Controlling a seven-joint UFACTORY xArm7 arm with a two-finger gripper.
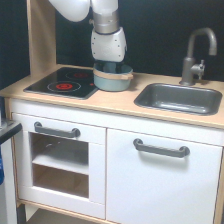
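Observation:
A grey-blue pot [113, 81] with a tan rim rests on the wooden counter, between the black stovetop [62, 83] and the sink. Directly over the pot is the white hand of my arm, with my gripper [111, 66] pointing down at the pot's opening. The fingers are dark against the dark backdrop and partly hidden at the rim. Whether they touch the pot, or how far apart they stand, I cannot tell.
A grey sink [180, 97] with a tall faucet [198, 55] lies to the right. Below the counter are an oven [60, 133] and a white cabinet door [160, 185], each with a dark handle. An upright wooden post [41, 35] stands at the back left.

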